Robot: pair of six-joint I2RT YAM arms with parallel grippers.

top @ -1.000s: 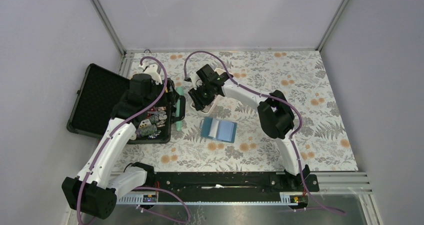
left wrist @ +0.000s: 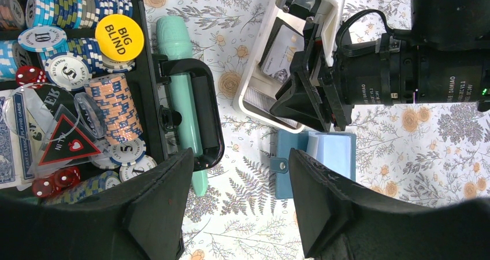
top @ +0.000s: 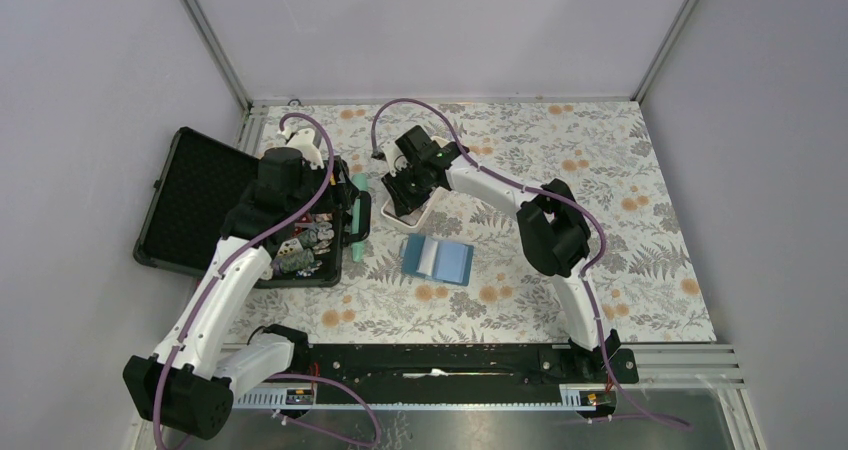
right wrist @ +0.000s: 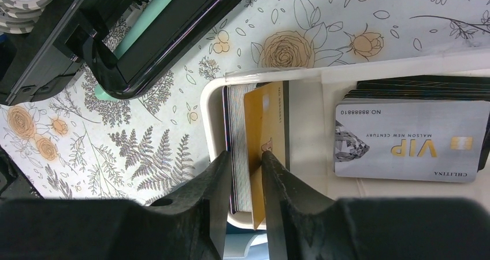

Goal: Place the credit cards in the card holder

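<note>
In the right wrist view, a gold card [right wrist: 266, 124] stands tilted beside a tight row of upright cards [right wrist: 238, 112] at one end of the white tray [right wrist: 304, 118]. My right gripper reaches down there with its fingers parted. The gold card's lower edge lies between them, close to one finger [right wrist: 274, 176]; the fingers are not closed on it. A silver VIP card [right wrist: 410, 140] lies flat in the tray's other compartment. The blue card holder [top: 437, 259] lies opened on the table. My left gripper hangs open and empty above the cloth.
An open black case of poker chips [top: 300, 250] fills the left side. Its handle [left wrist: 208, 112] and a green tube [left wrist: 186, 110] lie between case and tray. The right half of the patterned table [top: 610, 220] is clear.
Over the last second my right gripper has shifted slightly to the right at the tray. My left arm, the case and the card holder look unmoved.
</note>
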